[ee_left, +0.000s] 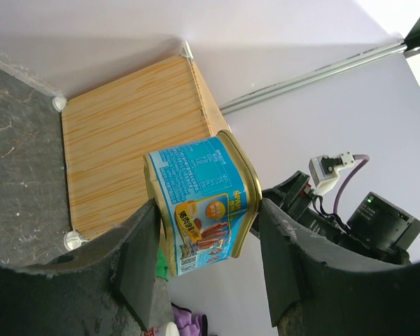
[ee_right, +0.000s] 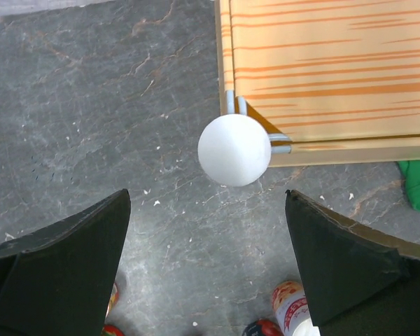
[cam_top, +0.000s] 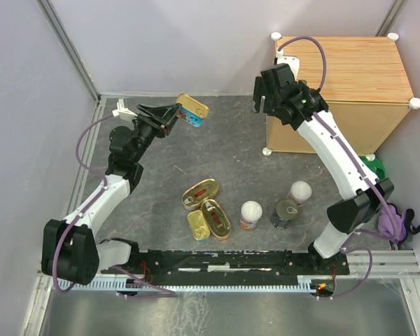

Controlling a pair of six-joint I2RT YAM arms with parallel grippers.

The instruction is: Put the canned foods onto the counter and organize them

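In the left wrist view, a blue-labelled rectangular tin (ee_left: 203, 199) with gold edges sits between the fingertips of my left gripper, which is shut on it. The top view shows this tin (cam_top: 192, 110) tilted, over the back left of the counter. My right gripper (cam_top: 257, 95) is open and empty beside the wooden shelf's left side. Toward the front stand two oval gold tins, one behind (cam_top: 200, 193) and one in front (cam_top: 215, 218), and a small gold tin (cam_top: 198, 225). Right of them are two white-lidded cans (cam_top: 250, 214) and a dark can (cam_top: 285, 213).
The wooden shelf (cam_top: 343, 66) fills the back right; its white corner cap (ee_right: 234, 150) lies between my right fingers in view. Green cloth (cam_top: 374, 166) and a purple item (cam_top: 390, 222) lie by the right wall. The counter's middle (cam_top: 224, 143) is bare.
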